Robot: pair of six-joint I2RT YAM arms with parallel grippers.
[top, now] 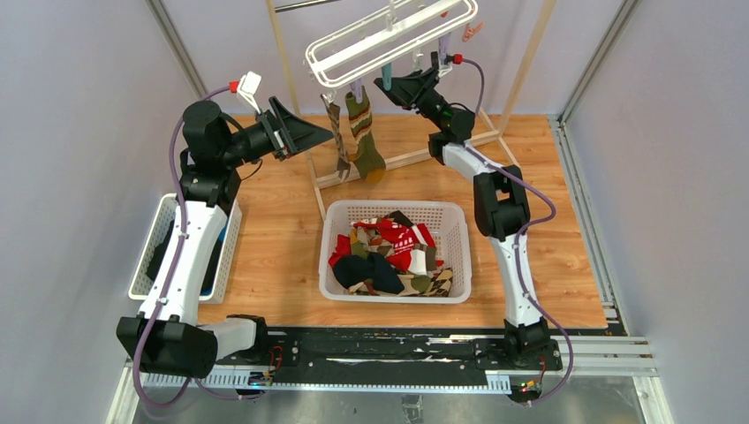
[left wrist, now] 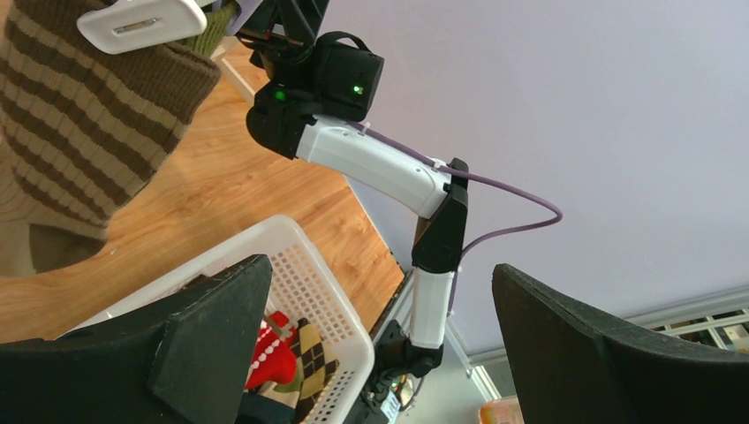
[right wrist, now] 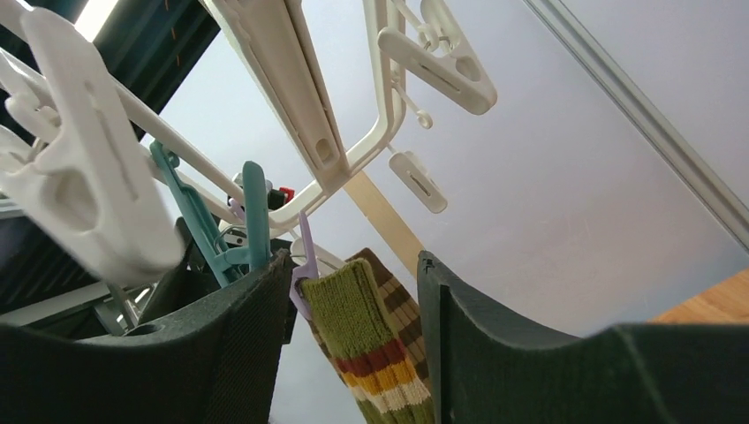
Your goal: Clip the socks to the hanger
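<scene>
The white hanger (top: pixel 389 44) hangs at the top with clips along it. An olive sock with coloured bands (top: pixel 364 132) dangles from its lilac clip (top: pixel 357 90). Beside it, at the hanger's left end, hangs a brown striped sock (left wrist: pixel 97 97). My right gripper (top: pixel 380 86) is below the hanger, right of the socks and close to the teal clip (right wrist: pixel 256 212). A gap shows between its fingers, and the olive sock is visible beyond that gap. My left gripper (top: pixel 327 134) stands open and empty, left of the brown sock.
Below the hanger, a white basket (top: pixel 331 256) holds a pile of mixed socks. Another white basket (top: pixel 141 269) lies partly behind the left arm. A wooden frame (top: pixel 411 159) stands at the back. Free table lies between the left basket and the middle one.
</scene>
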